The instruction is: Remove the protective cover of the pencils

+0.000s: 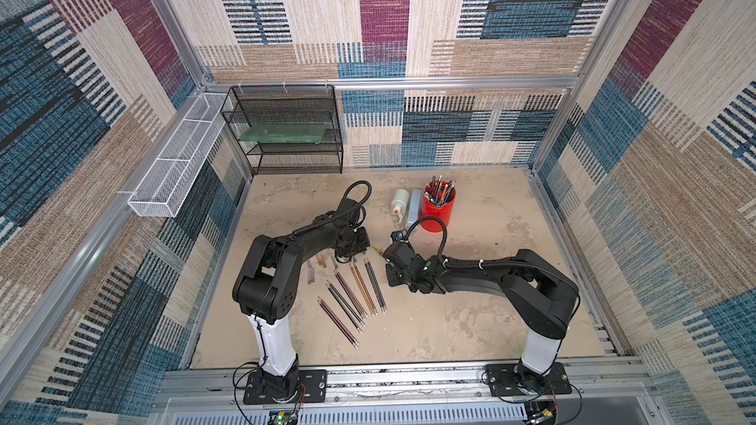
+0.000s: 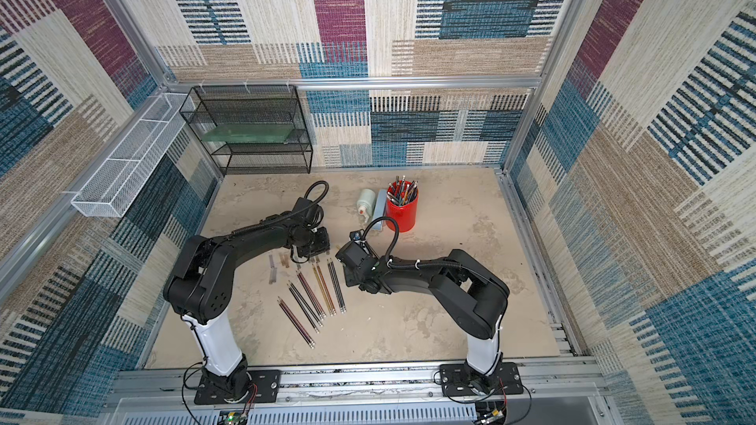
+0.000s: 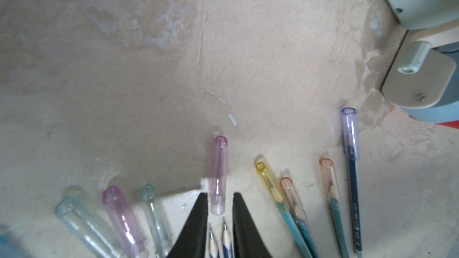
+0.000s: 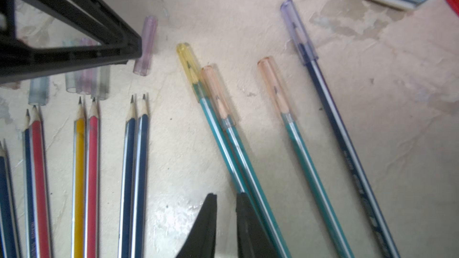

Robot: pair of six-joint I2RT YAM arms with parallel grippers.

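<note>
A clear pink cap (image 3: 219, 172) lies off the tips of two bare dark-blue pencils (image 4: 138, 162). Over its lower end my left gripper stands part open, a gap between its fingers. Two teal pencils lie close together, one under a yellow cap (image 4: 187, 62), one under an orange cap (image 4: 217, 90). Further right are another teal pencil with an orange cap (image 4: 275, 81) and a dark pencil with a purple cap (image 4: 298, 33). My right gripper is part open with nothing visible between its fingers, close to the paired teal pencils.
Loose clear caps (image 3: 122, 219) lie left of the pink one. Bare pencils (image 1: 338, 322) fan out toward the front. Behind stand a red cup (image 1: 438, 212) of pencils, a light-blue box (image 1: 413, 206) and a pale device (image 1: 399, 202). The table's right side is clear.
</note>
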